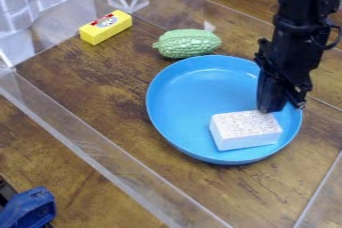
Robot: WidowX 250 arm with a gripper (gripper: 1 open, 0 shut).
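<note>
A white speckled block (245, 130) lies in the lower right part of a round blue plate (182, 105). My dark gripper (285, 102) is over the plate's right side, just above and behind the block, its fingertips pointing down. It looks shut, with nothing visible between its fingers.
A green corn-like vegetable (189, 43) lies behind the plate. A yellow box (106, 28) sits at the upper left. A blue object (27, 210) is at the bottom left corner. The wooden table (80, 102) is clear left of the plate, near transparent side walls.
</note>
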